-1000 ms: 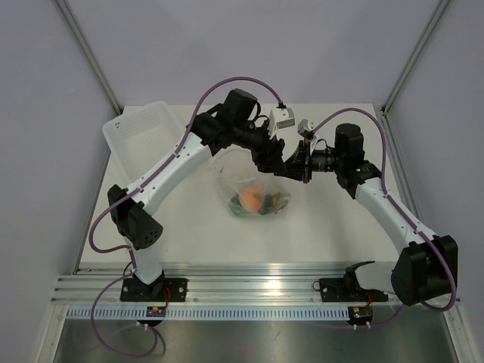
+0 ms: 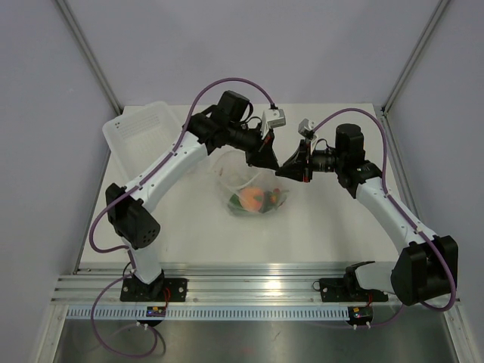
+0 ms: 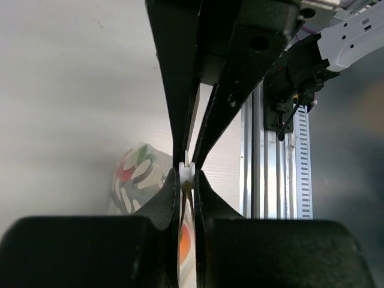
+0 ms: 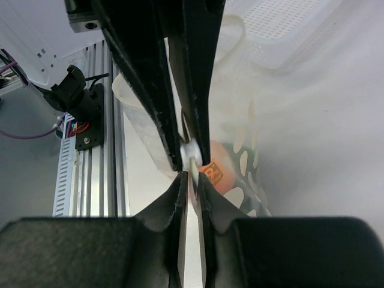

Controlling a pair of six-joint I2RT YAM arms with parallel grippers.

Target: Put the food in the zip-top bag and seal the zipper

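A clear zip top bag (image 2: pixel 243 168) lies mid-table with orange (image 2: pixel 251 198), green and red food inside. My left gripper is shut on the small white zipper slider (image 3: pixel 187 170) at the bag's edge. Close by on the right, my right gripper stands at the same edge, a narrow strip of bag between its fingers. Whether it grips that strip I cannot tell. In the right wrist view, the left gripper's fingertips (image 4: pixel 176 162) flank the white slider. Both arms cover much of the zip line in the top view.
An empty white perforated basket (image 2: pixel 144 140) stands at the back left. Bare white table (image 2: pixel 227 246) shows in front of the bag, with a metal rail (image 2: pixel 249 274) along the front edge. The two grippers are almost touching.
My left gripper has shifted a little to the left, away from the right gripper. The right arm and the food have hardly moved.
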